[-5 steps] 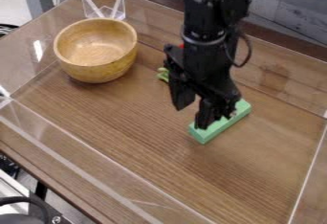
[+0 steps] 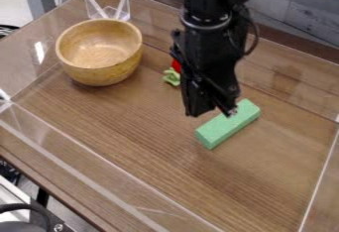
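Observation:
My gripper [image 2: 199,101] hangs over the middle of the table, a little up and left of a light green rectangular block [image 2: 228,124] lying on the wood. Its fingertips point down and look close together, with nothing visible between them. Behind the gripper, a small red object [image 2: 176,62] with a light green top is partly hidden by the arm.
A wide tan bowl [image 2: 99,53] sits at the back left. The wooden table [image 2: 146,167] is clear in the front and on the right. A wall runs along the back right edge.
My gripper has risen and moved slightly back from the light green block, uncovering more of it. The block, bowl and small red object look unmoved.

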